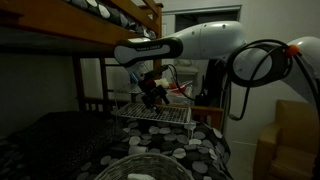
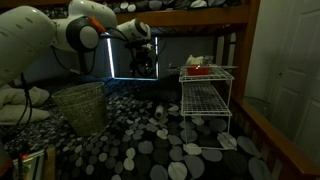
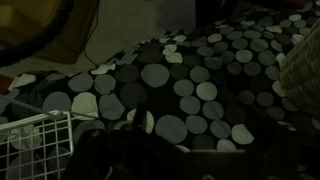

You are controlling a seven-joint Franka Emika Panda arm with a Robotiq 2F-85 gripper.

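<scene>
My gripper [image 1: 154,98] hangs in the air above the dotted bedding, its dark fingers apart and nothing visible between them. From the second exterior view, the gripper [image 2: 143,66] is at the back left, well away from the white wire rack [image 2: 206,104]. On the rack's top shelf sits a red item [image 2: 197,72] with something pale on it. A woven basket [image 2: 82,108] stands at the left; in the first exterior view a pale object [image 1: 140,177] lies inside the basket [image 1: 158,164]. Darkness hides much of the fingers in the wrist view.
A small whitish object [image 2: 161,112] lies on the dotted bedding [image 2: 150,155] left of the rack. The bunk's wooden rail [image 2: 265,135] runs along the right. A brown armchair [image 1: 283,140] stands beside the bed. Bedding between basket and rack is mostly clear.
</scene>
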